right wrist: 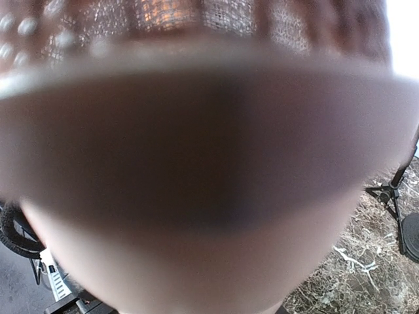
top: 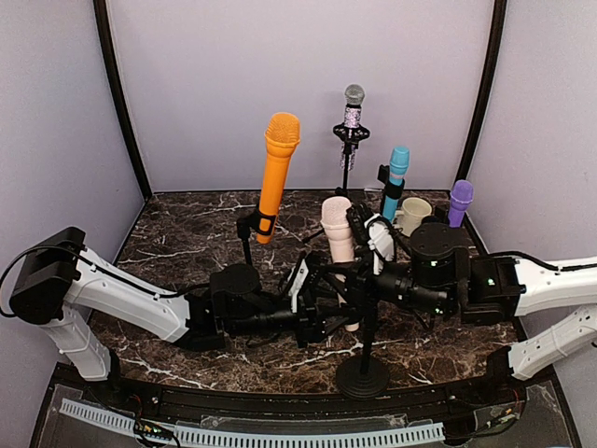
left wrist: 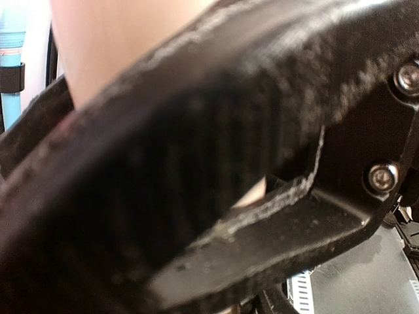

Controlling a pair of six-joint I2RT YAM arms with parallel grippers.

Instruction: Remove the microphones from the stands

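A pale pink microphone stands upright at the centre, beside a black stand with a round base. My left gripper reaches in from the left at the lower part of that assembly and is shut on something there, largely hidden in the top view; its black finger fills much of the left wrist view, with pink body behind it. My right gripper is shut at the pink microphone's upper part, just below and beside the head, which fills the right wrist view.
An orange microphone on a stand is behind to the left. A silver-headed microphone, a blue one, a purple one and a cream mug stand behind to the right. The marble table is otherwise clear at the back left.
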